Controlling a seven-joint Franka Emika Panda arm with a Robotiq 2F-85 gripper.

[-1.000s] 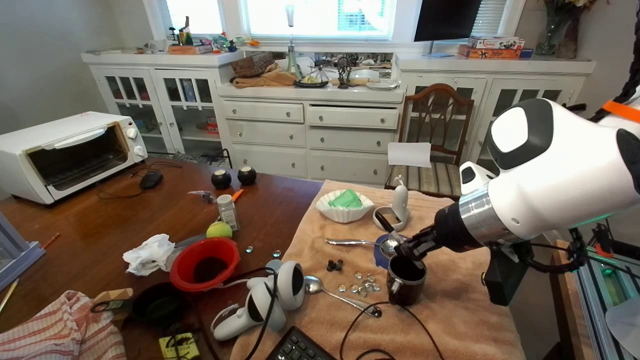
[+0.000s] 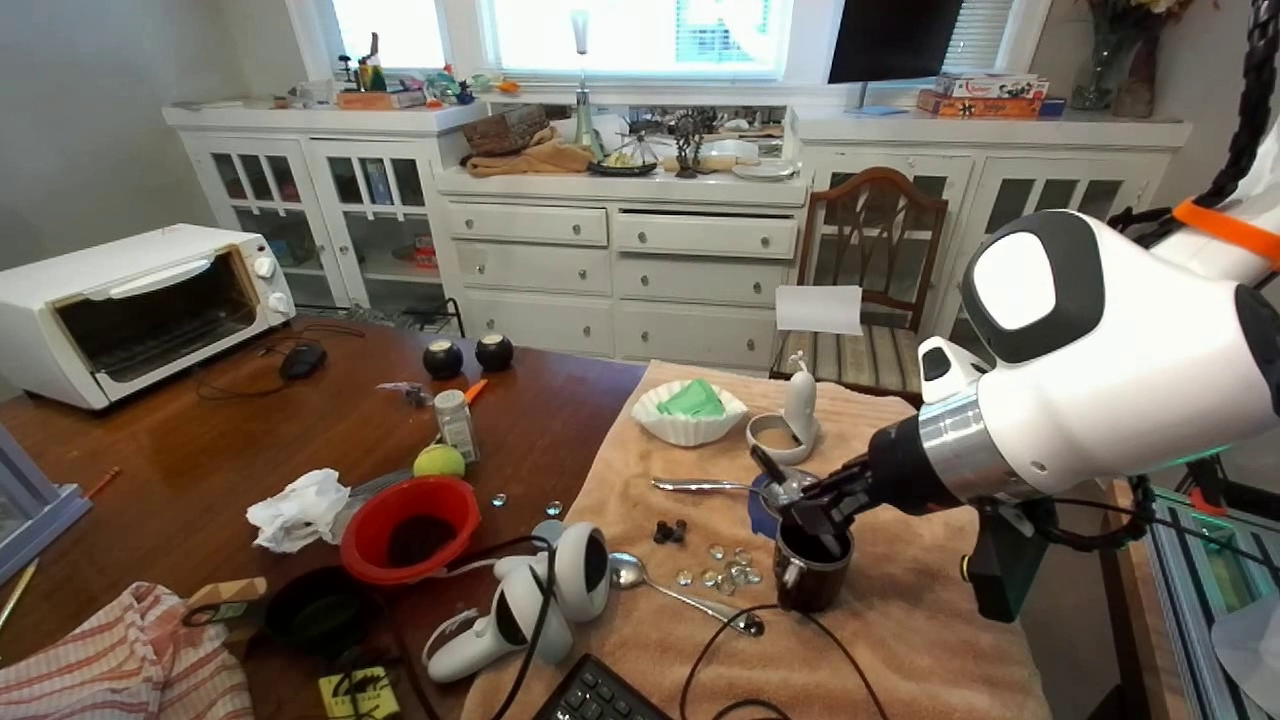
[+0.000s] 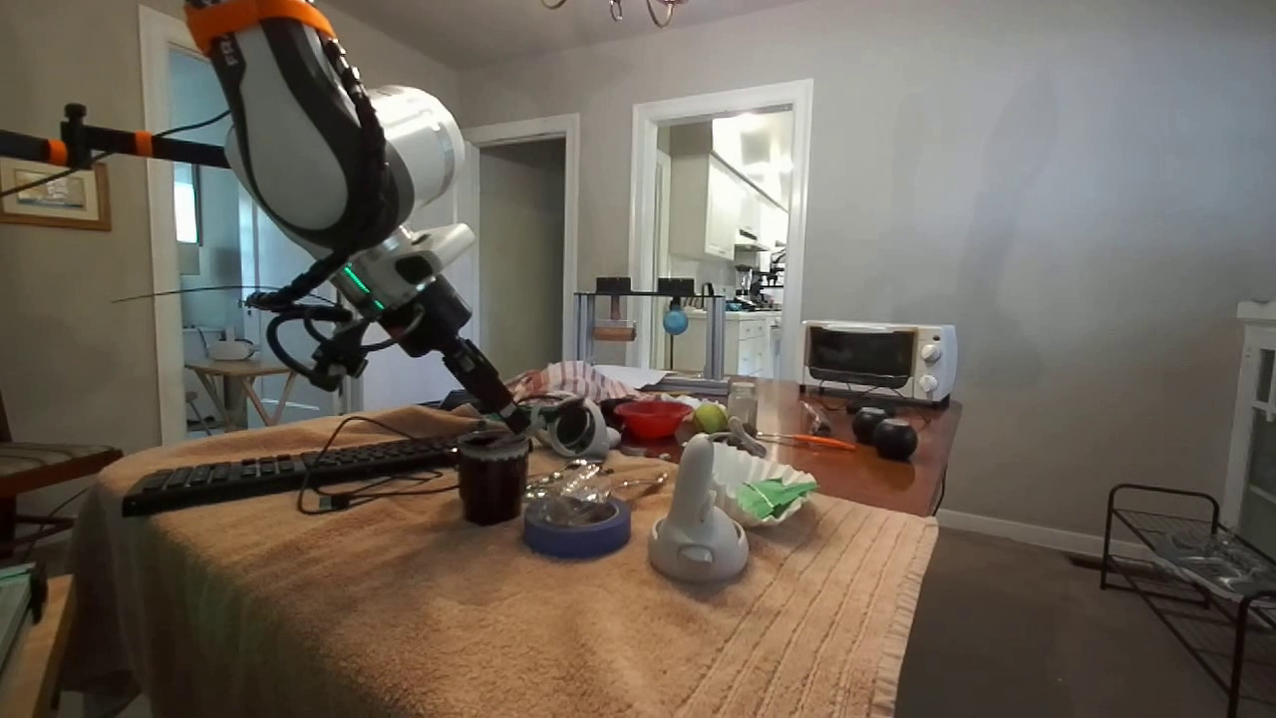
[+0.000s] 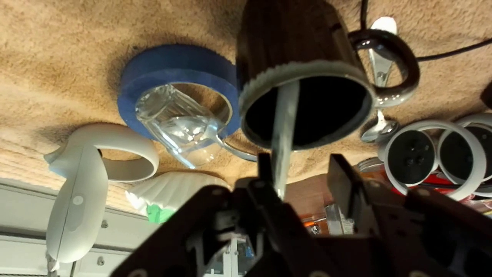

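Note:
A dark brown mug [image 2: 812, 570] stands upright on the tan towel. In the wrist view a pale, slender stick [image 4: 285, 124] leans out of the mug's mouth and runs up alongside the left finger [image 4: 265, 168]. My gripper is over the mug's rim with its fingers apart; a clear gap lies between the stick and the right finger. Beside the mug, a blue tape roll [image 4: 177, 62] has a clear glass [image 4: 180, 124] tilted in it, with a spoon in the glass. What lies deep in the mug is hidden in shadow.
A white controller [image 3: 700, 527] and a fluted white bowl [image 2: 690, 426] with green material stand on the towel's far side. Glass beads [image 2: 725, 578], a spoon [image 2: 684, 596], a headset-like pair of controllers [image 2: 564, 588] and a keyboard [image 3: 311, 471] are near the mug.
My gripper's fingers have spread apart and sit slightly lower over the mug. The stick's end beside them has dropped a little and shifted left. The mug stays put.

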